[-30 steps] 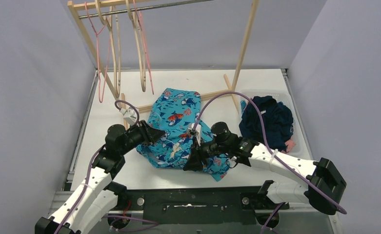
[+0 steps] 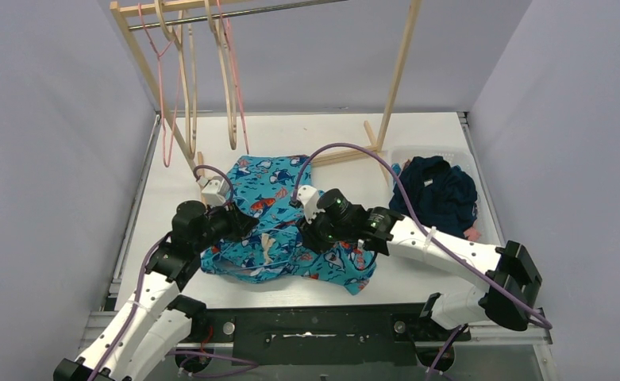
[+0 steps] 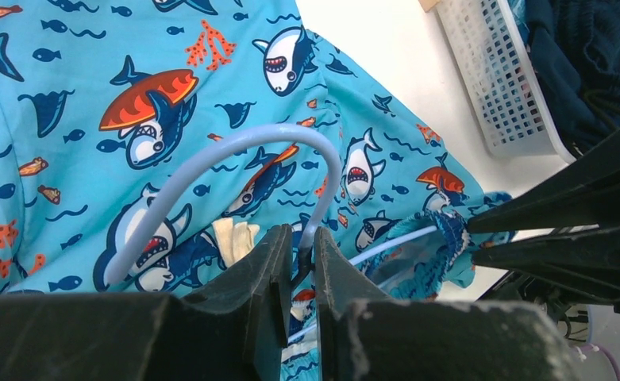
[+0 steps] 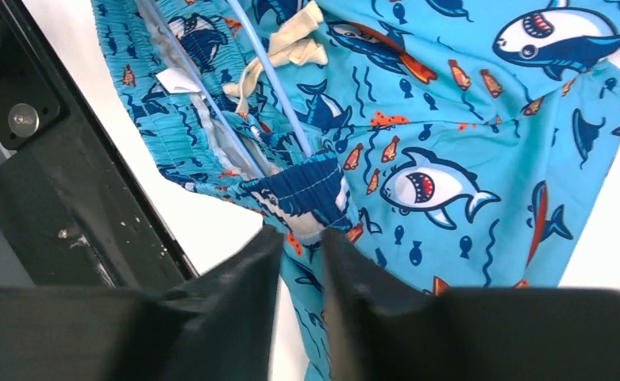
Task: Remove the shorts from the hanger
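Blue shorts (image 2: 271,186) with a shark and fish print lie spread on the table. A pale blue hanger (image 3: 219,151) has its hook pinched in my left gripper, which is shut on it. In the right wrist view, the hanger's arms (image 4: 271,75) run into the gathered waistband (image 4: 302,194). My right gripper is part open at that waistband corner. In the left wrist view, its fingers (image 3: 552,258) stand apart with the edge of the cloth between their tips. The hanger's end inside the waistband is hidden.
A white basket (image 3: 501,79) with dark clothes (image 2: 433,194) stands at the right. Pink and wooden hangers (image 2: 231,87) hang from the rack rail (image 2: 290,6) at the back left. Cream drawstrings (image 4: 294,48) lie on the shorts. Bare table shows behind them.
My left gripper has shifted a little left with the hanger, and the shorts' upper part has slid left and toward the front. My right gripper has moved slightly away from the front edge.
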